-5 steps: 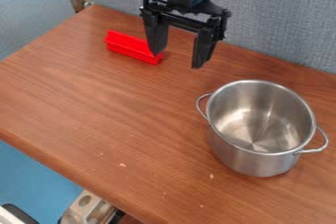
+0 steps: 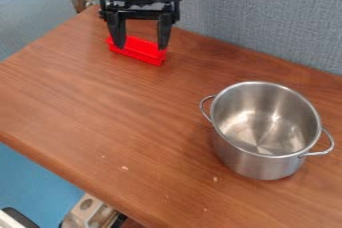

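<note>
My black gripper (image 2: 140,34) is at the back left, open, its fingers on either side above a red bar-shaped object (image 2: 139,55) lying on the wooden table (image 2: 107,122). Whether the fingers touch the bar is hard to tell. A steel pot (image 2: 263,148) with two side handles stands at the right.
A grey wall panel (image 2: 261,17) runs along the back. The middle and front left of the table are clear, with a blue surface (image 2: 27,182) beyond the left edge.
My gripper has moved left from the back middle to over the red bar. The bar and pot look unmoved.
</note>
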